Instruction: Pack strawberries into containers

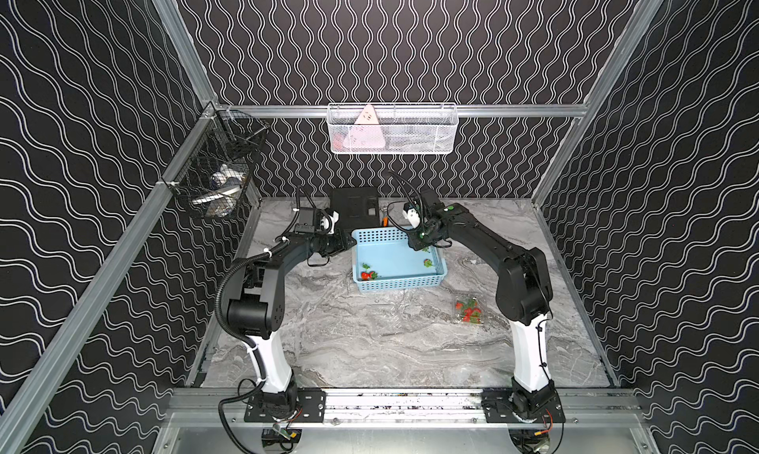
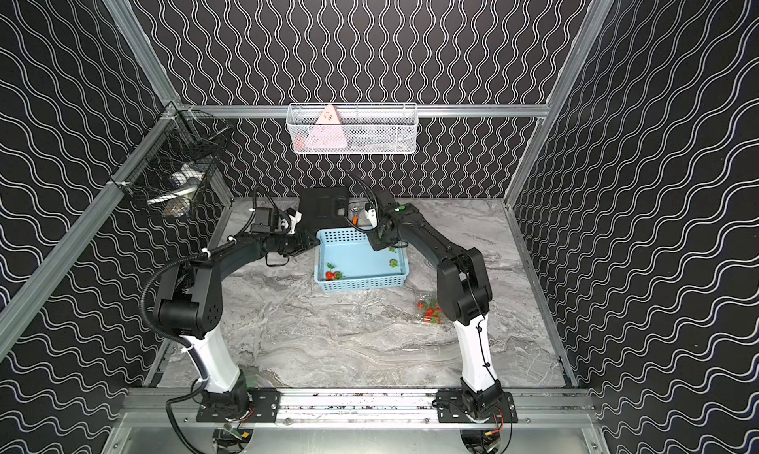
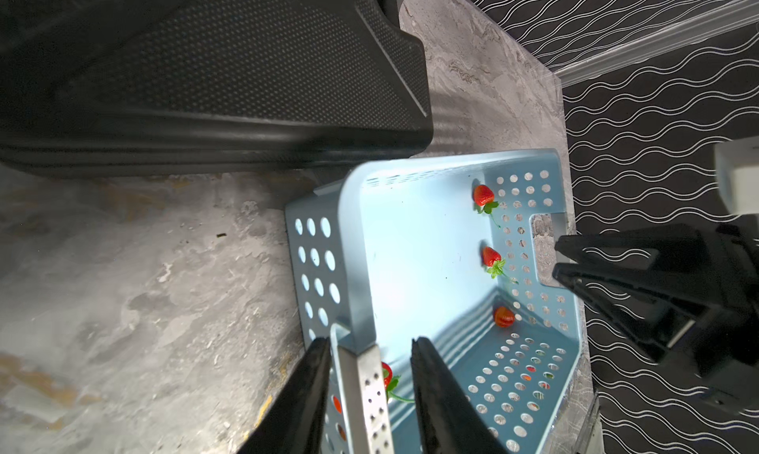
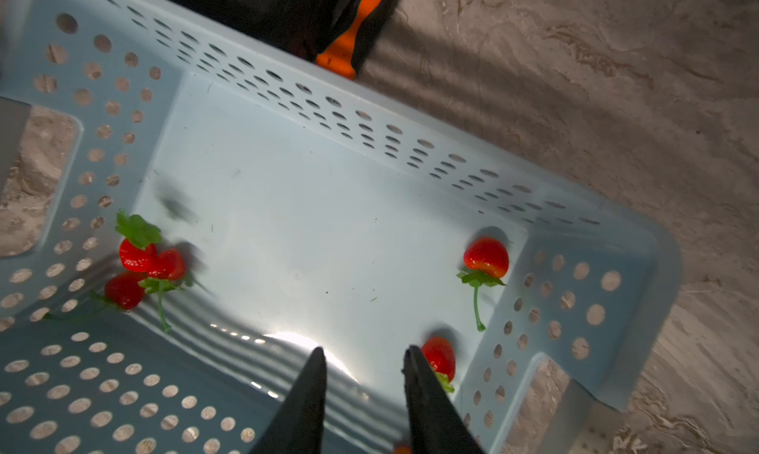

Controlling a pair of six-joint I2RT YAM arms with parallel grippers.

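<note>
A light blue basket (image 1: 399,258) stands mid-table with strawberries inside. In the right wrist view, several lie on its floor: a cluster of three strawberries at the left end, and others such as a strawberry (image 4: 486,256) along the right end. My right gripper is over the basket, fingers apart, nothing between them. My left gripper is open at the basket's left end; the basket's end rim (image 3: 370,383) shows between its fingers, and I cannot tell whether they touch it. A clear container (image 1: 468,310) holding strawberries sits on the table, front right of the basket.
Behind the basket stands a black case (image 1: 354,205), close to the left gripper. An orange-handled item (image 4: 340,55) lies by the basket's back wall. A white wire basket (image 1: 395,130) hangs on the back wall. The table's front middle (image 1: 371,335) is clear.
</note>
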